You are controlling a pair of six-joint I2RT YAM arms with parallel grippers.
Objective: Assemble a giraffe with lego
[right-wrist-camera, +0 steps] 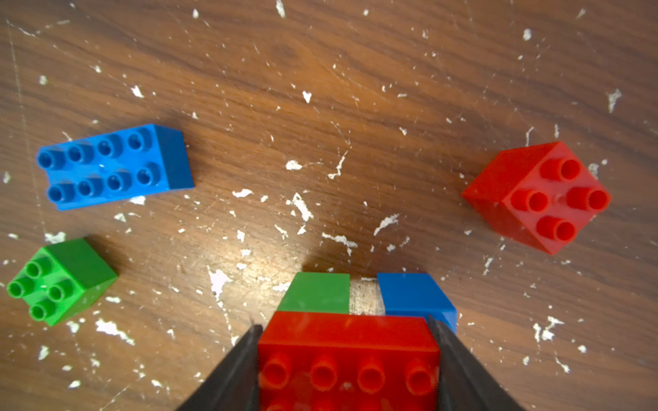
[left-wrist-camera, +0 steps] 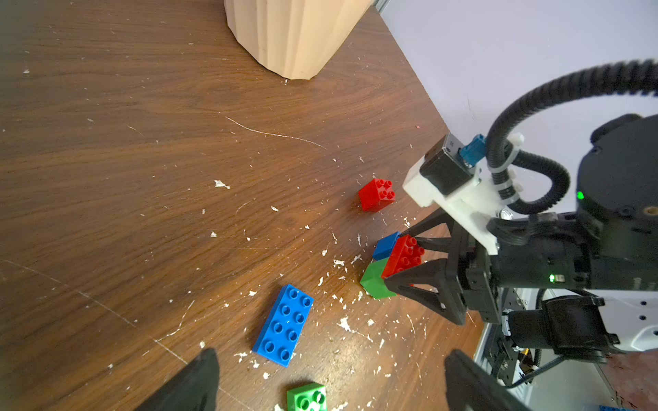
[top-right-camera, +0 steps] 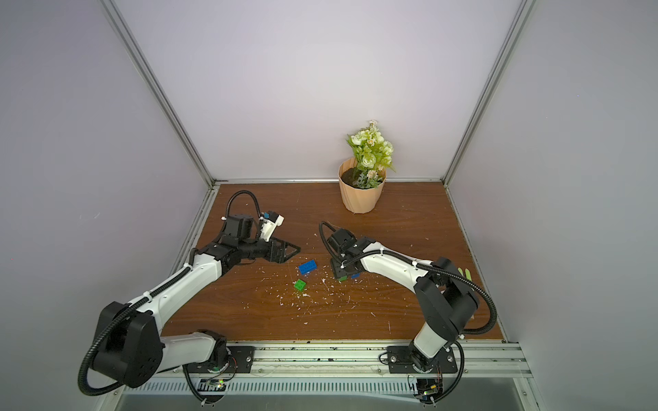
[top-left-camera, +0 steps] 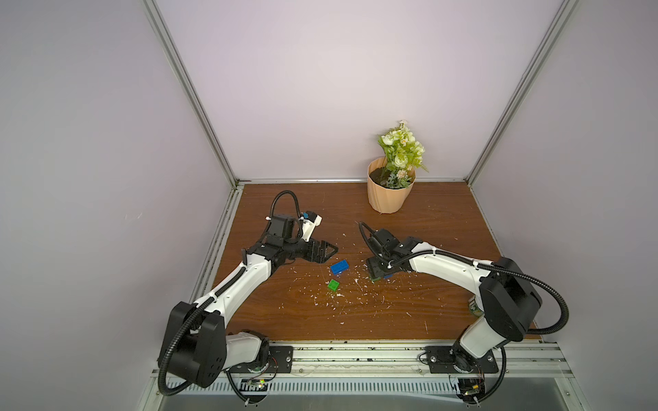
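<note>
A long red brick (right-wrist-camera: pixel 348 349) rests across a green brick (right-wrist-camera: pixel 315 291) and a blue brick (right-wrist-camera: pixel 414 294), which stand side by side with a narrow gap. My right gripper has its fingers at the two ends of the red brick; whether they press on it cannot be told. Nothing lies between the widely spread fingers of my open left gripper (top-left-camera: pixel 331 252). On the table lie a long blue brick (right-wrist-camera: pixel 113 167), a small green brick (right-wrist-camera: pixel 61 281) and a small red brick (right-wrist-camera: pixel 538 198).
A flower pot (top-left-camera: pixel 389 195) stands at the back of the table. Small white scraps are strewn around the bricks. Open table (top-left-camera: pixel 322 198) extends behind the left gripper, left of the pot.
</note>
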